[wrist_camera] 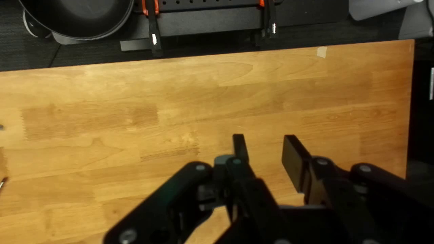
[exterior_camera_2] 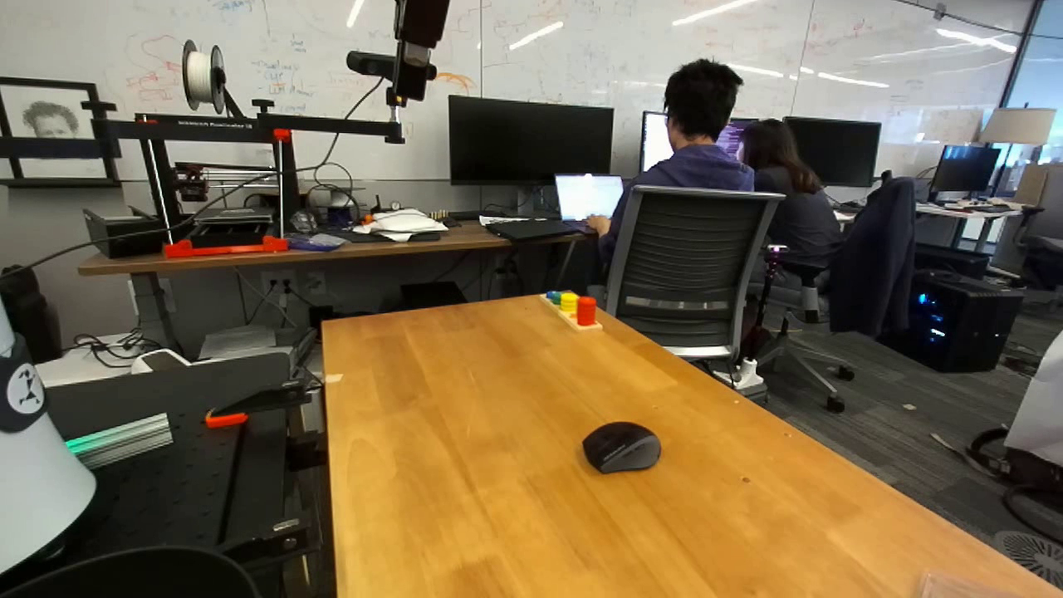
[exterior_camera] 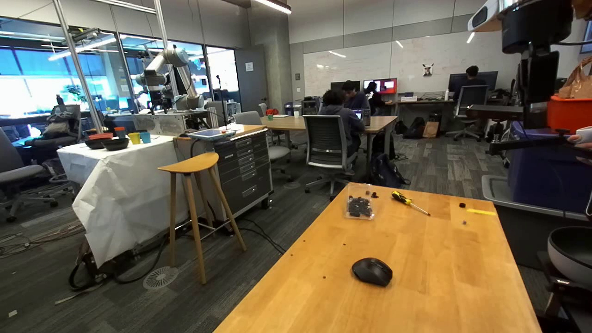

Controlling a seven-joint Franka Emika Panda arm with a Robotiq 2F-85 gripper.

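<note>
My gripper is part open over the wooden table (wrist_camera: 122, 93), and only bare tabletop shows between its fingers in the wrist view. In exterior view 1, the dark gripper body (exterior_camera: 539, 75) hangs high at the upper right, well above the table. A black computer mouse (exterior_camera: 372, 272) rests on the tabletop, apart from the gripper. That mouse (exterior_camera_2: 622, 448) also shows in exterior view 2, but not in the wrist view.
A clear box of small dark parts (exterior_camera: 359, 206) and a yellow-black screwdriver (exterior_camera: 409, 202) lie toward one end of the table. Colored stacking pieces (exterior_camera_2: 575, 308) stand at the other end. A dark pan (wrist_camera: 87, 12) sits beyond the table edge. Much tabletop is clear.
</note>
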